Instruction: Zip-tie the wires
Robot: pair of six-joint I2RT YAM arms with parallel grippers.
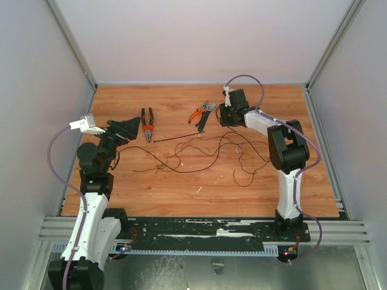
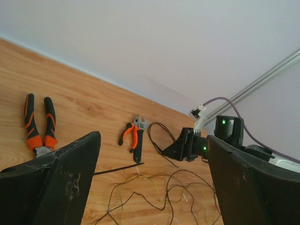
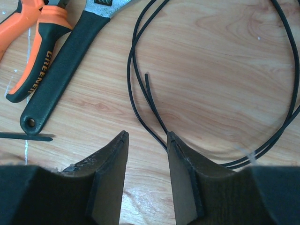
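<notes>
Thin dark wires (image 1: 208,167) and yellowish ones lie loosely tangled across the middle of the wooden table. A looped black wire (image 3: 137,89) runs beneath my right gripper, its loose end just beyond the fingertips. That gripper's fingers stand part open, with a narrow gap and nothing seen gripped between them; whether they touch the wire is unclear. A straight black strip, seemingly a zip tie (image 1: 179,137), lies left of the right gripper, its tip near the wrench handle. My left gripper (image 1: 130,129) hangs wide open and empty at the table's left.
Orange-and-black pliers (image 1: 147,125) lie near the left gripper. Orange cutters (image 1: 196,113) and an adjustable wrench (image 1: 205,116) rest close to the right gripper's left side. The table's front (image 1: 151,199) is clear.
</notes>
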